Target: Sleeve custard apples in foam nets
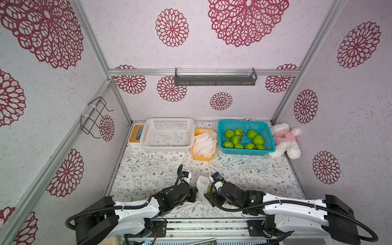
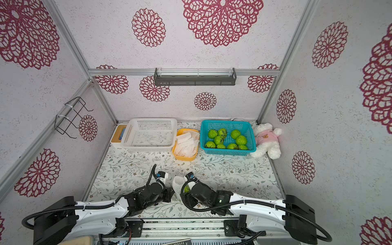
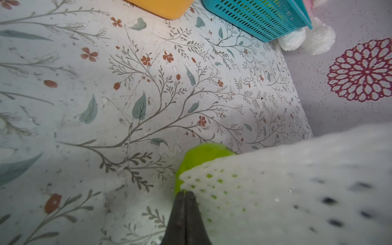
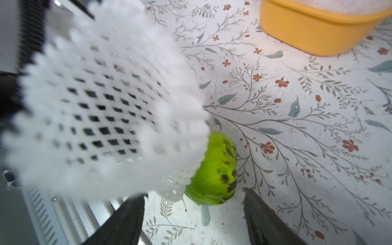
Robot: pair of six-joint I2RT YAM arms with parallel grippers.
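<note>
A white foam net stands up between my grippers at the front centre, close beside a green custard apple on the table; the net partly covers the fruit in both wrist views. My left gripper is shut at the net's edge; whether it pinches the foam is hard to tell. My right gripper is open, its blurred fingers either side of and just short of the fruit. More fruit sits in a teal basket; loose nets fill a yellow container.
An empty white basket stands at back left, beside a small box. A white plush toy sits at back right. The table between the baskets and my arms is clear.
</note>
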